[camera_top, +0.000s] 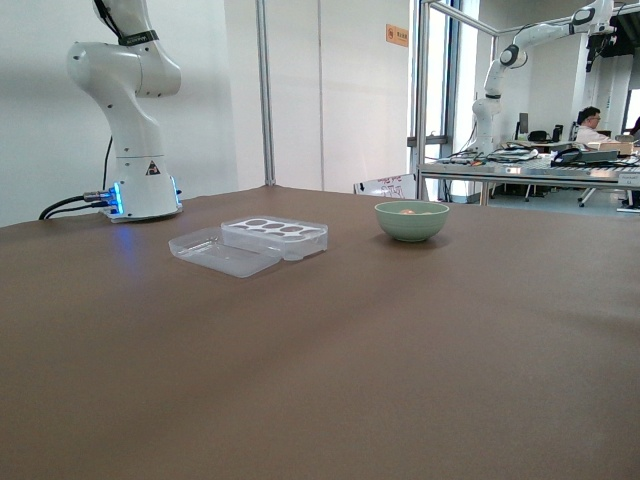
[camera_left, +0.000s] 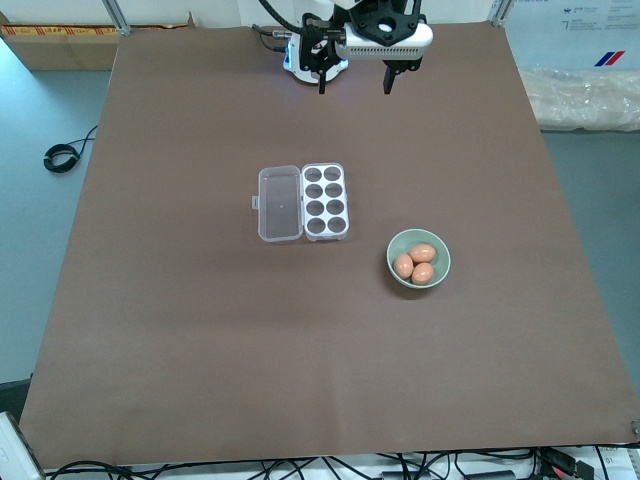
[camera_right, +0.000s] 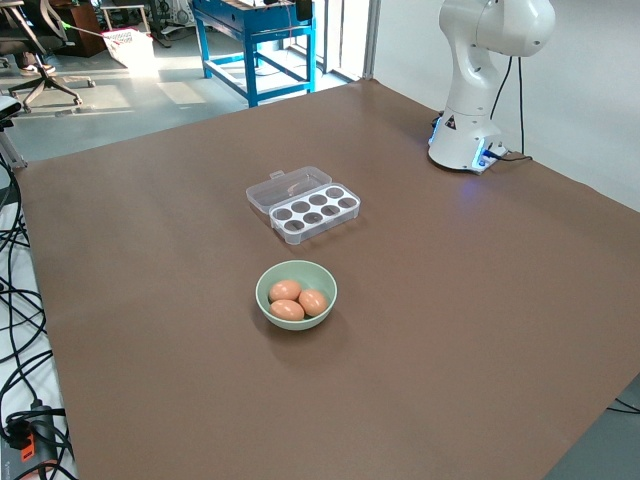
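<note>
A clear plastic egg box (camera_left: 325, 202) lies open on the brown table, its empty white eight-hole tray beside the flat lid (camera_left: 279, 203). To its right in the left view, a pale green bowl (camera_left: 440, 268) holds three brown eggs (camera_right: 287, 309); the top view shows the bowl (camera_top: 411, 225) standing upright. My gripper (camera_left: 354, 86) is high at the table's far edge in the left view, well away from box and bowl, its two black fingers spread apart with nothing visible between them.
The brown table (camera_left: 200, 350) is clear around box and bowl. My arm's base (camera_right: 460, 145) stands at the table's edge by a white wall. Cables lie along the outer edge of the table.
</note>
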